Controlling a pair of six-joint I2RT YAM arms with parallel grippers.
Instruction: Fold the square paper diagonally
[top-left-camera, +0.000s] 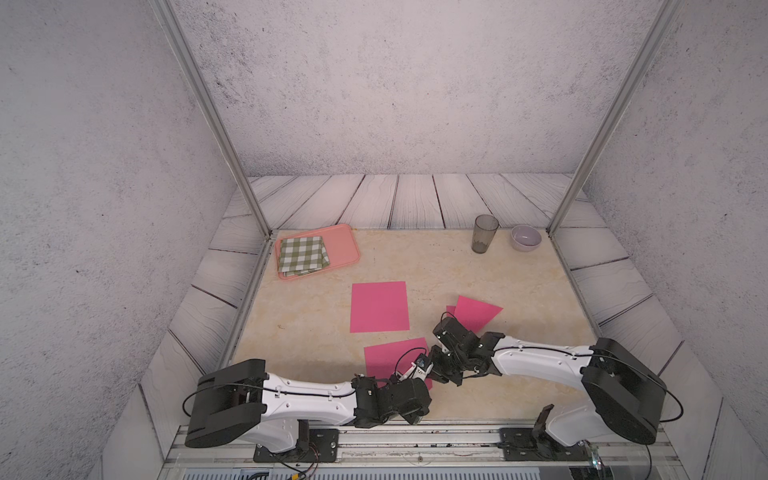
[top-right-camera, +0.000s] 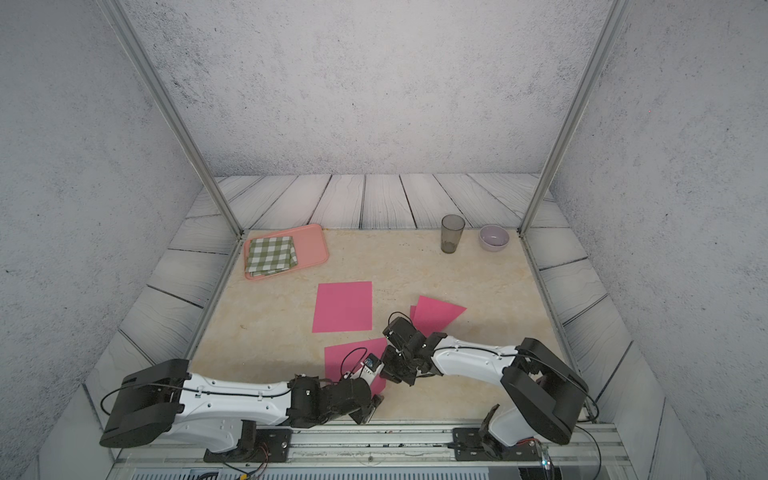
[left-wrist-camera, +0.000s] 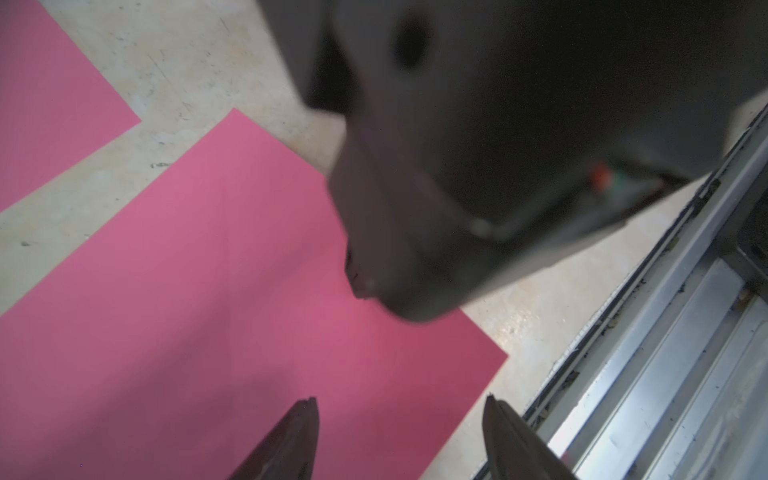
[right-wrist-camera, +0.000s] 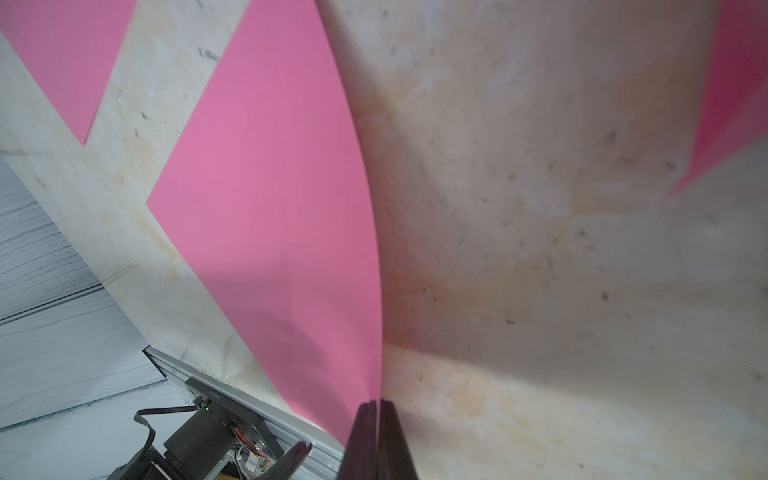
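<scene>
The nearest of the pink papers (top-left-camera: 392, 356) lies close to the table's front edge, partly hidden under both arms. My right gripper is shut on its edge, and the sheet bows slightly along that side in the right wrist view. In the left wrist view, my left gripper is open, its fingers (left-wrist-camera: 292, 444) spread above the same paper (left-wrist-camera: 200, 336) near a corner. A faint vertical crease shows on the sheet there. The right gripper's dark body (left-wrist-camera: 512, 144) covers part of it.
A flat pink square (top-left-camera: 380, 307) lies behind; a folded pink paper (top-left-camera: 480, 312) sits beyond the right arm. Along the back stand a pink tray (top-left-camera: 344, 246) with a checked cloth (top-left-camera: 302, 254), a glass (top-left-camera: 483, 233) and a bowl (top-left-camera: 525, 237). The table's middle back is clear.
</scene>
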